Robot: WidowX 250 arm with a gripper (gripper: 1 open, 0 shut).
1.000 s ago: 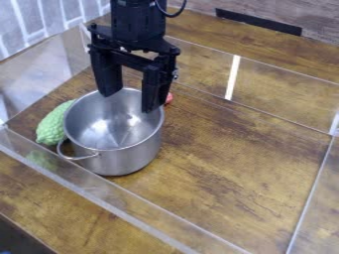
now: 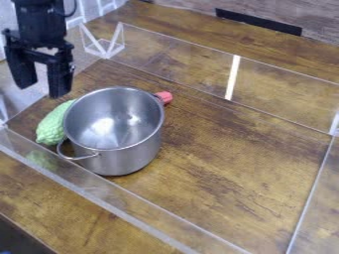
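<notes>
A steel pot (image 2: 126,149) with side handles stands on the wooden table, left of centre, and looks empty from this angle. Beside its left side lies a green, bumpy vegetable-like object (image 2: 51,125), partly behind the pot. A small red object (image 2: 165,97) sits just behind the pot's right side. The black gripper (image 2: 38,71) hangs at the upper left, apart from and above-left of the pot, cut off by the frame edge, its two fingers pointing down.
Clear low barrier walls (image 2: 233,77) border the wooden work area (image 2: 245,179). The table right of the pot is clear.
The arm has swung from over the pot leftward to the upper-left edge, uncovering the pot's inside. The pot and green object look unmoved.
</notes>
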